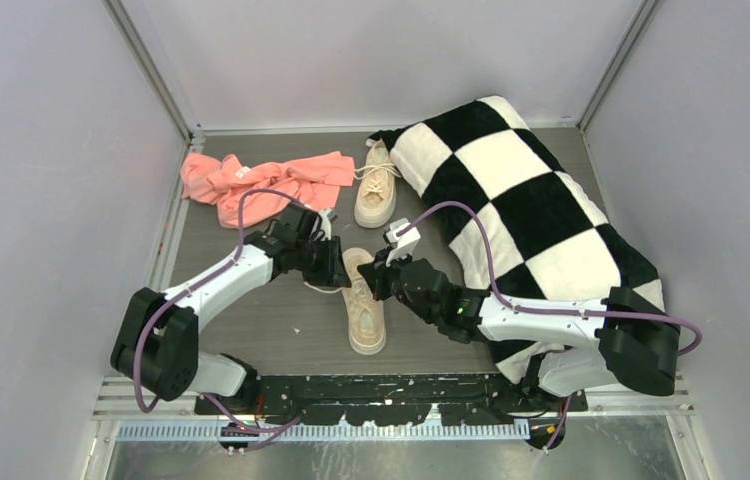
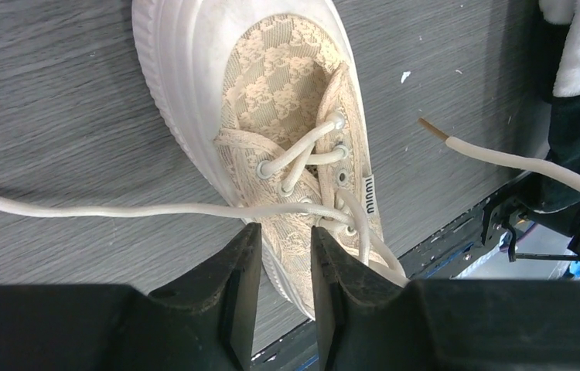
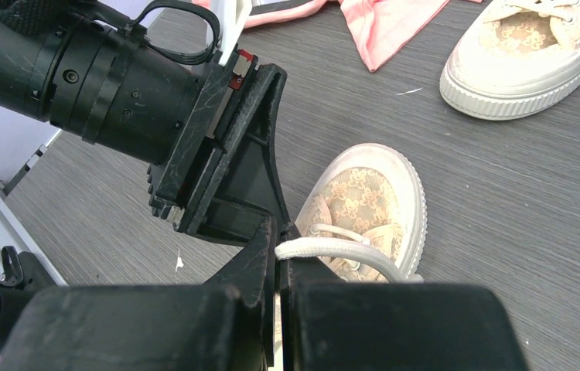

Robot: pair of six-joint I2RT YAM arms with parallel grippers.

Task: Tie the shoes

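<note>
The near beige shoe [image 1: 366, 325] stands on the floor between my two arms, with a lace end [image 1: 321, 290] lying out to its left. Over this shoe, my left gripper has a gap between its fingertips and holds nothing; a lace [image 2: 155, 209] crosses just beyond them. My right gripper is shut on a lace [image 3: 333, 248] that curves out to the right in its view. Another lace tip [image 2: 469, 147] points in from the right side of the left wrist view. The far shoe [image 1: 375, 190] has its laces tied.
A pink cloth [image 1: 281, 182] lies at the back left. The checkered pillow [image 1: 541, 220] fills the right side, against the far shoe. My grippers are close together; bare floor [image 1: 241, 320] shows at the front left.
</note>
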